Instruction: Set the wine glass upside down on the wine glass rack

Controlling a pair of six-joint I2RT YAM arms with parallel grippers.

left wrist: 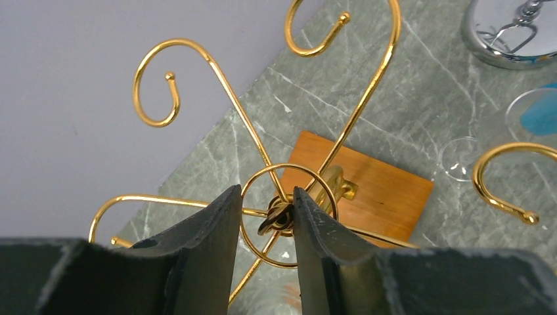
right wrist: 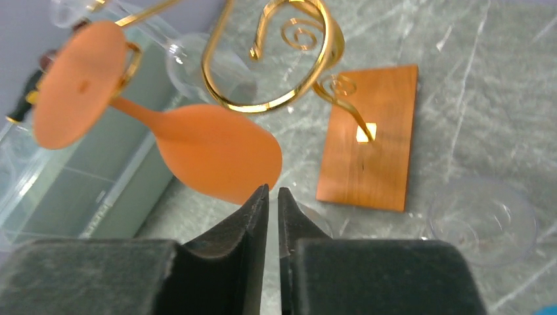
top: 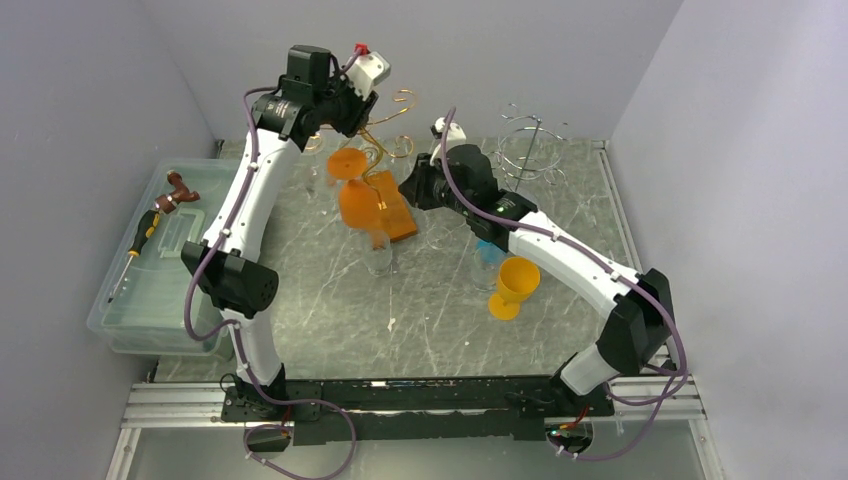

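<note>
An orange wine glass (top: 360,204) hangs upside down from a curled hook of the gold rack (right wrist: 289,98), its foot up and bowl below. My left gripper is shut on the looped top of that rack; the wooden base (left wrist: 374,190) lies beneath. In the right wrist view, the fingers of my right gripper are close together with a narrow gap and nothing held. They are below and in front of the hook, by the orange bowl. From above, this gripper is right of the gold rack, apart from the orange glass.
A clear glass (right wrist: 200,62) hangs farther left on the gold rack. Standing on the table are a clear glass (top: 378,257) and a yellow goblet (top: 516,280). A silver rack (top: 522,150) is at the back right. The front middle is mostly free.
</note>
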